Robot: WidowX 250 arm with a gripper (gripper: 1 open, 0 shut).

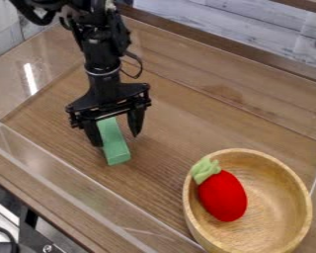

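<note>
The black gripper (110, 123) is low over the wooden table on the left half of the view, its fingers spread around a green rectangular block (114, 145) that lies on the tabletop. The upper end of the block is between or just under the fingers. Whether the fingers touch it is hard to tell.
A wooden bowl (260, 238) at the lower right holds a red strawberry-like toy (223, 198) with a green top. The middle and back right of the table (227, 99) are bare. The table's edge runs along the lower left.
</note>
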